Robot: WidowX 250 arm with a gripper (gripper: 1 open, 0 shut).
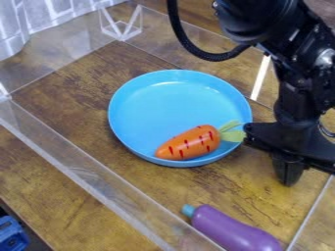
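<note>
My black gripper is low at the right, just beside the blue plate, its fingers down near the wooden surface; it looks shut, with nothing visible between them. An orange toy carrot with a pale green top lies in the lower right part of the plate, the top reaching the rim near my gripper. A purple toy eggplant lies at the bottom, below the plate and gripper.
Clear plastic walls run along the left side and lower left of the wooden surface. A blue object sits at the bottom left corner. A dark cable arches over the top.
</note>
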